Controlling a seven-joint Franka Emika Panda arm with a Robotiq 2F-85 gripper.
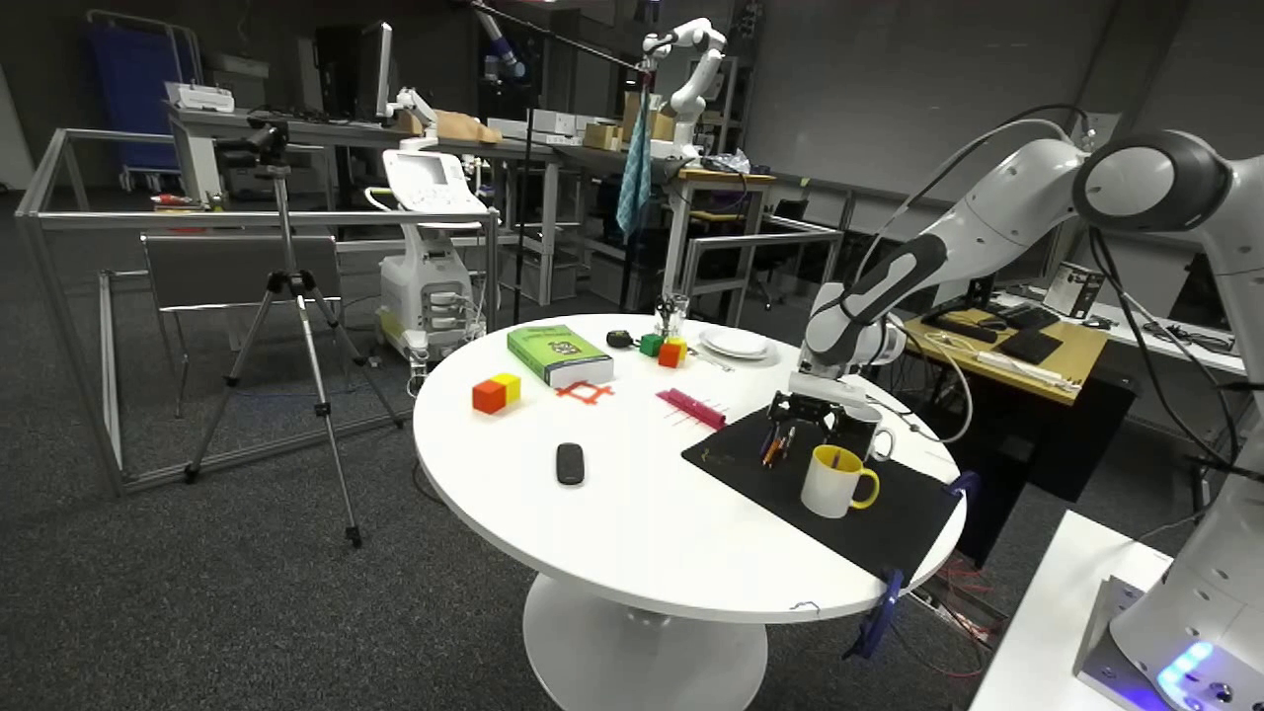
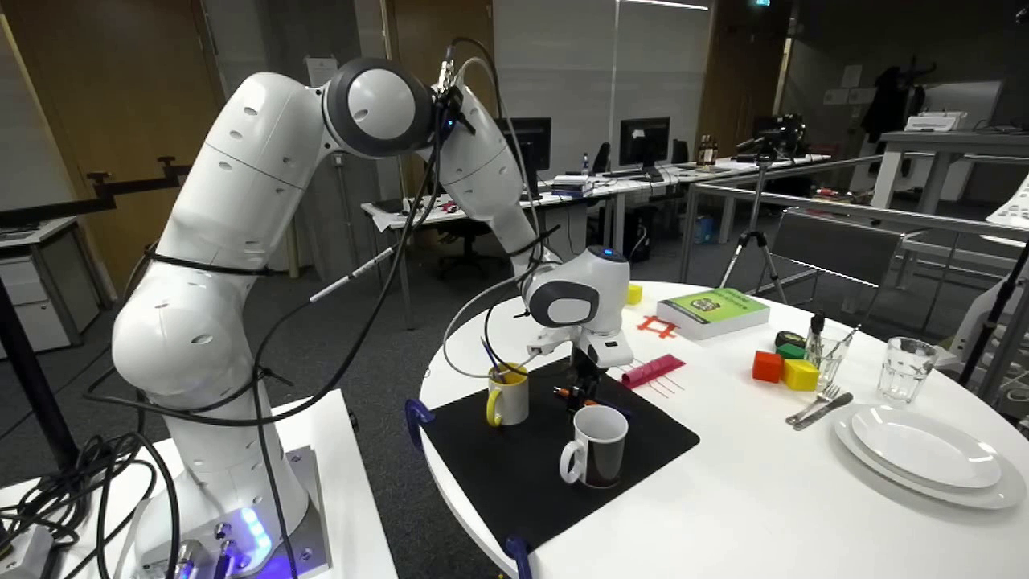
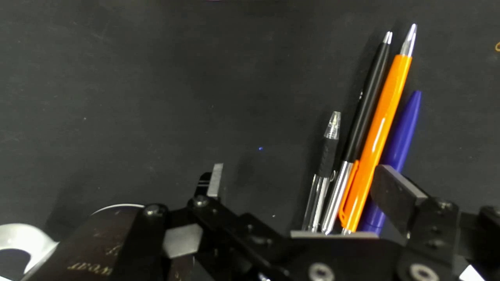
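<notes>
Several pens lie side by side on a black mat (image 3: 140,121): a clear pen (image 3: 324,164), a black-and-silver pen (image 3: 368,105), an orange pen (image 3: 385,110) and a blue pen (image 3: 404,131). Just above them, my gripper is open, its fingers wide apart. In the wrist view its right finger (image 3: 396,192) overlaps part of the blue pen, and the other pens show between the fingers nearer that side. Their lower ends are hidden by the gripper body. Close by the gripper stands a dark-and-white mug (image 2: 600,449). A white-and-yellow mug (image 1: 829,484) on the mat has pens inside.
A pink-red strip (image 1: 693,408) lies past the mat. A green book (image 1: 559,355), coloured blocks (image 1: 489,395), a dark oblong object (image 1: 570,463) and plates (image 2: 926,453) are farther off. Blue clamps (image 1: 877,616) hold the mat at the table edge. Bare white table surrounds the dark object.
</notes>
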